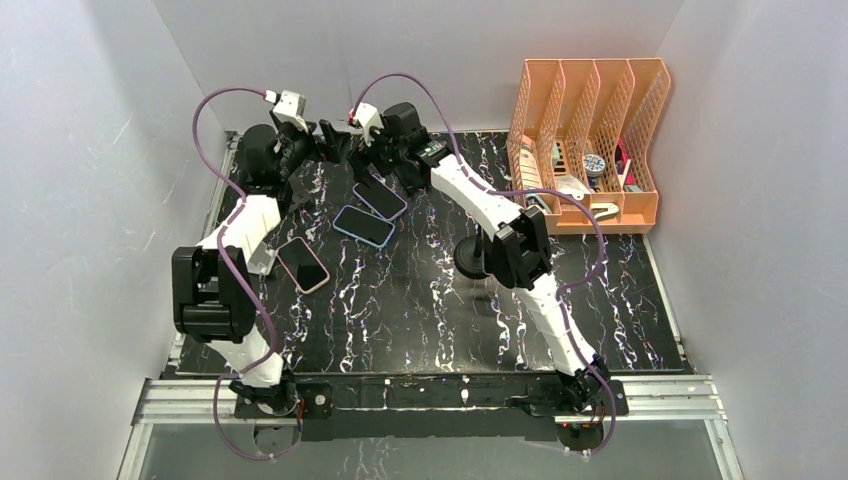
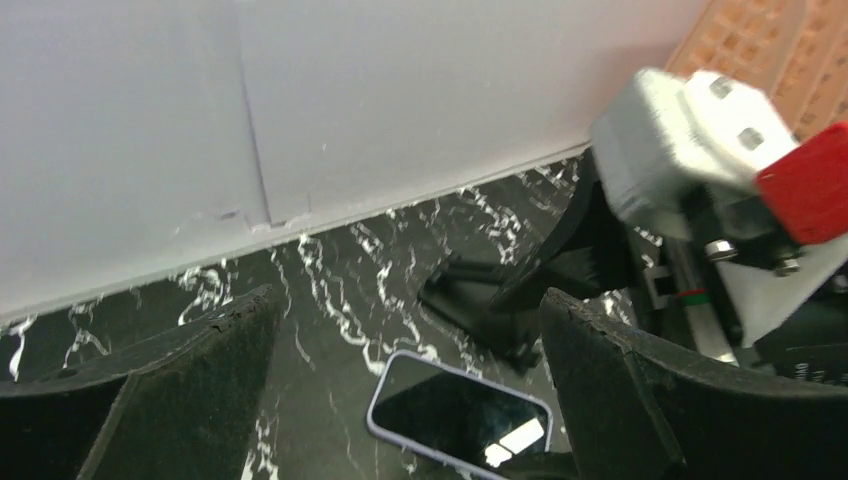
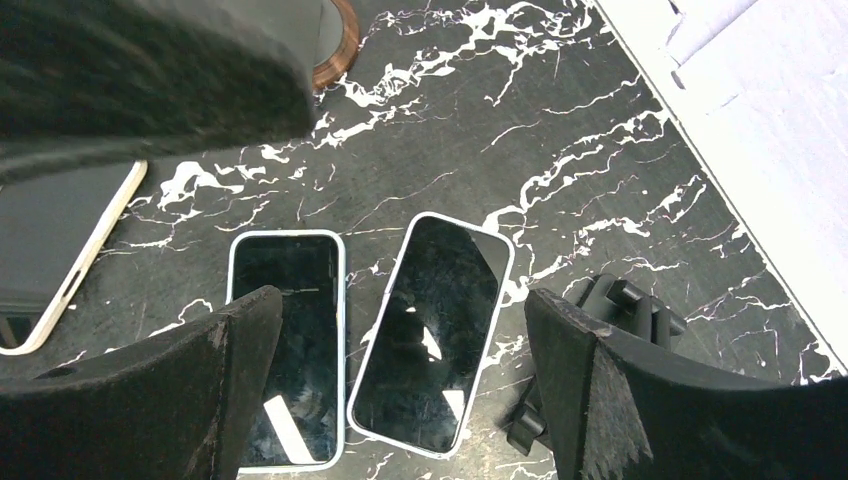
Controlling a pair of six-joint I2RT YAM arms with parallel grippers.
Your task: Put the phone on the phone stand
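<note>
Two phones lie side by side at back centre, a lower one point(image 1: 363, 225) and an upper one point(image 1: 380, 199), also in the right wrist view point(image 3: 430, 335). A third phone point(image 1: 303, 265) lies left. A black stand point(image 1: 470, 258) at centre right is mostly behind my right arm. A small black holder point(image 2: 470, 305) sits behind the upper phone. My right gripper point(image 1: 362, 155) hangs open above the phones, nothing between its fingers. My left gripper point(image 1: 330, 140) is open and empty, raised at the back left beside it.
An orange divided organiser point(image 1: 637, 210) with small items fills the back right. White walls enclose the table. The front middle point(image 1: 420, 330) is clear.
</note>
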